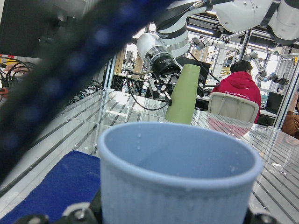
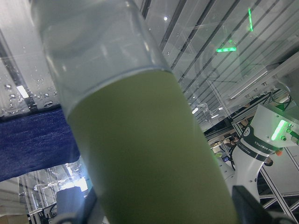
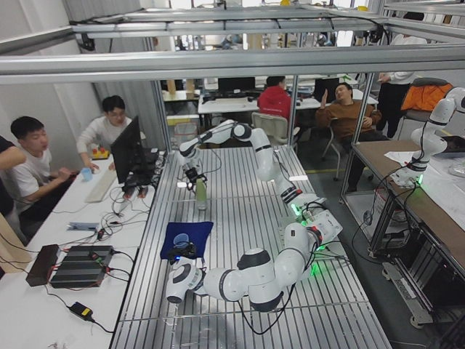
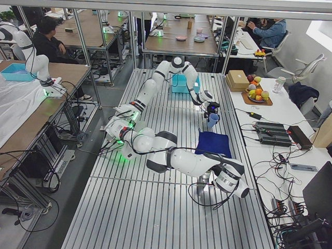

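A light blue cup (image 1: 180,186) is in my left gripper (image 3: 182,254), low over the blue cloth (image 3: 174,233); it fills the bottom of the left wrist view. A green bottle with a clear section (image 3: 201,192) stands farther back on the slatted table. My right gripper (image 3: 193,177) is at the bottle's upper part, close beside it in the left wrist view. The bottle (image 2: 149,149) fills the middle of the right wrist view; whether the right fingers grip it is unclear.
The slatted metal table (image 3: 240,182) is largely clear around the bottle and cloth. A teal bin (image 4: 181,88) and a side desk with boxes, fruit (image 4: 257,93) and electronics border the work area. Both arm bases sit along one long edge.
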